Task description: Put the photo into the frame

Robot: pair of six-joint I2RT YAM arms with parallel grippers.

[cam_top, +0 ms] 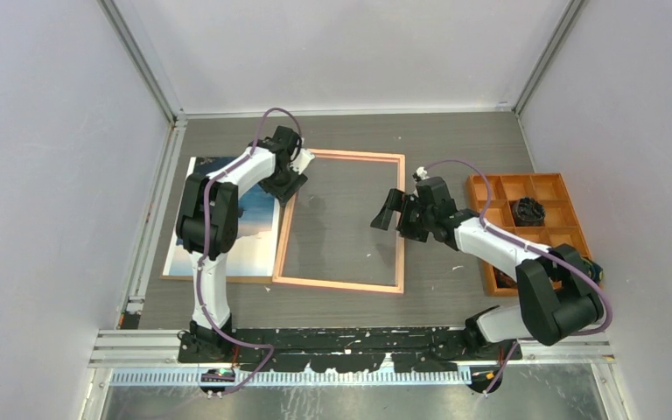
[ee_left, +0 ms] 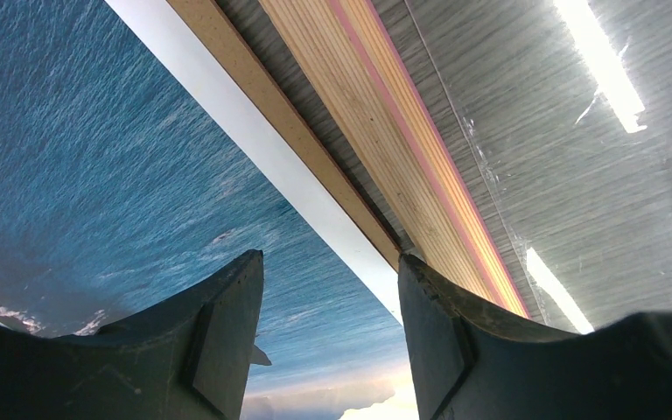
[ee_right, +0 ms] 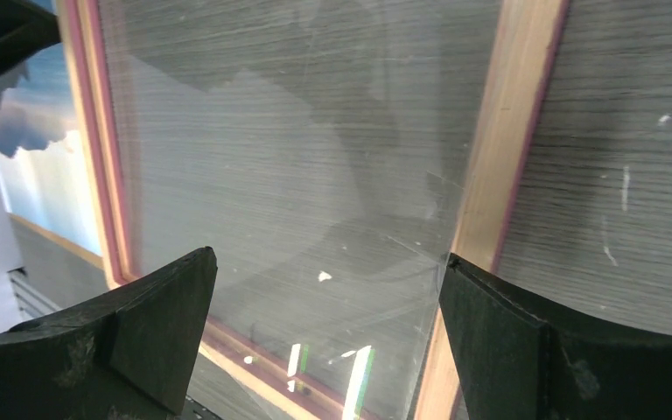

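The photo [cam_top: 260,232], blue and pale with a white border and a brown edge strip [ee_left: 302,136] alongside, lies left of the wooden frame [cam_top: 337,284]. A clear sheet [cam_top: 337,245] lies inside the frame's border. Over the seam between photo and frame, my left gripper holds its fingers apart, nothing between them; its right fingertip appears close to the brown edge and the frame's left bar. My right gripper is open above the sheet near the frame's right bar [ee_right: 512,131], holding nothing.
An orange compartment tray [cam_top: 538,186] with dark items stands at the far right. Bare table shows between tray and frame, and behind the frame. Photo and frame lie close together, with a narrow gap.
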